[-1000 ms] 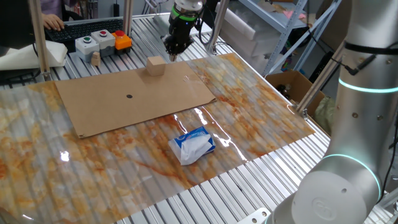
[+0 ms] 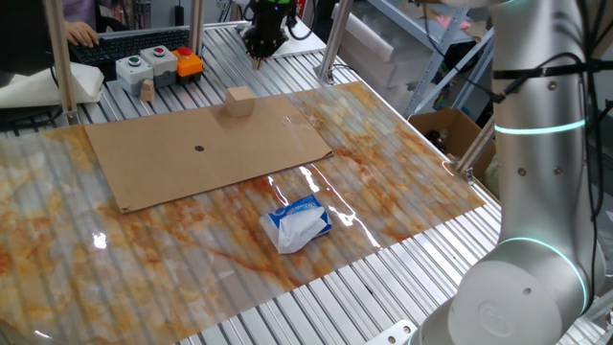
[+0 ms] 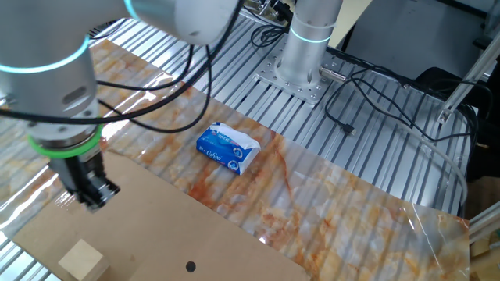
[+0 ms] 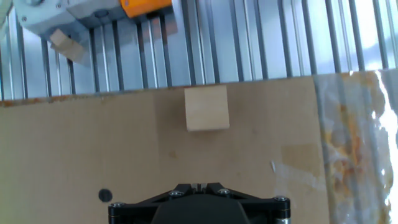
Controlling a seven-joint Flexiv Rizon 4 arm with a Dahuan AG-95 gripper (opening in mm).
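Note:
A small pale wooden or cardboard cube (image 4: 207,109) sits on the brown cardboard sheet (image 4: 81,143), near its far edge in the wrist view. The same cube (image 2: 239,102) shows at the sheet's back edge in exterior view 1. My black gripper enters from the bottom of the wrist view, its fingertips drawn together with nothing seen between them. In exterior view 2 the gripper (image 3: 104,197) hangs above the sheet, apart from the cube (image 3: 83,261). A blue and white tissue pack (image 2: 298,224) lies on the marbled mat, well away from the gripper.
Grey and orange button boxes (image 2: 161,67) stand behind the sheet, with a small wooden piece (image 2: 147,90) beside them. A black dot (image 2: 199,149) marks the sheet. Much of the marbled mat (image 2: 383,163) is bare. Metal posts rise at the table edges.
In exterior view 1 my gripper has moved up and slightly left in the picture, and the arm has shifted left. The cube and tissue pack have stayed put.

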